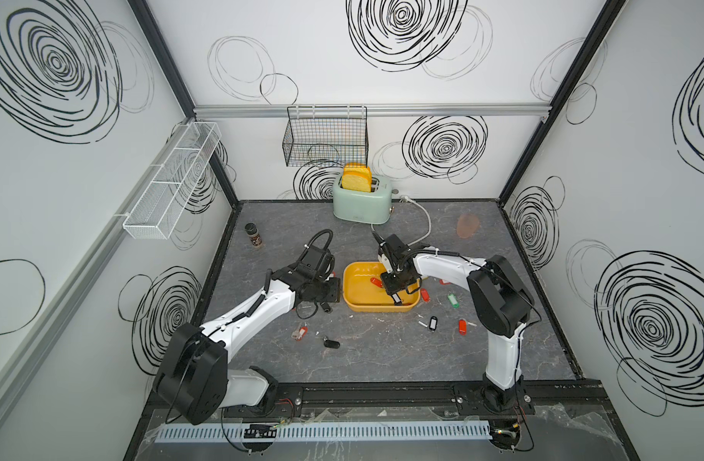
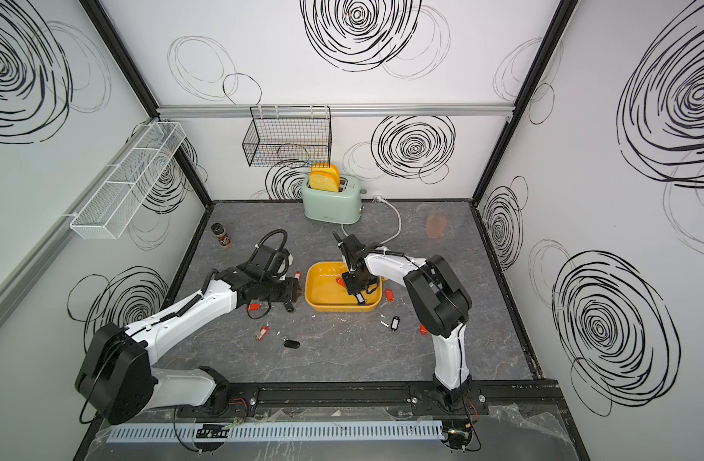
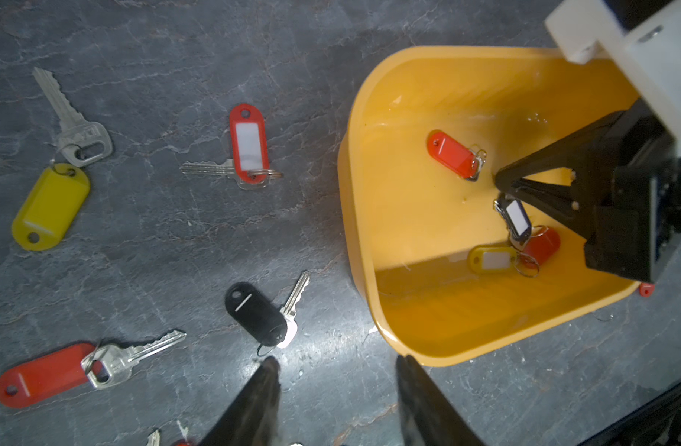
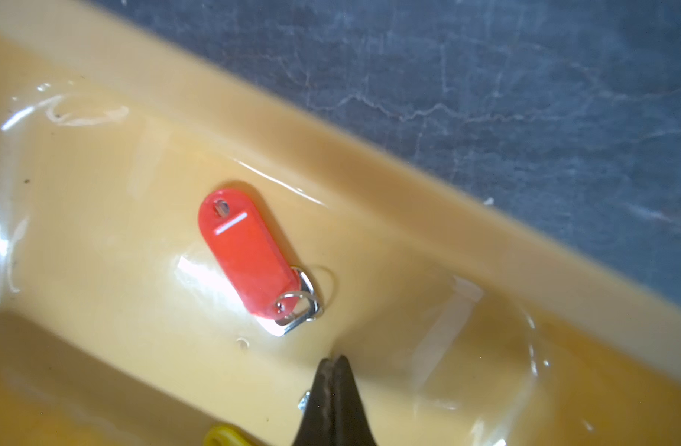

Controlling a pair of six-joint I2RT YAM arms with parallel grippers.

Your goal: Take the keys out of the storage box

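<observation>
The orange storage box (image 3: pixel 359 245) stands mid-table. On its floor a red key tag (image 4: pixel 247 256) with a metal ring lies clear of my right gripper, whose fingers are pressed together with nothing between them. Below that gripper in the left wrist view are a black tag (image 3: pixel 517 217) with a white label, a yellow tag (image 3: pixel 492 258) and a second red tag (image 3: pixel 542 245), close together near the box wall. My left gripper stands open and empty left of the box, its fingers blurred at the lower edge of its own view.
Around the box lie several tagged keys: a black one (image 3: pixel 257 313), a yellow one (image 3: pixel 52 206), a red one (image 3: pixel 43 375) and a red-framed one (image 3: pixel 249 141). Behind the box is a toaster (image 1: pixel 361 203); a small dark jar (image 1: pixel 253 234) stands back left.
</observation>
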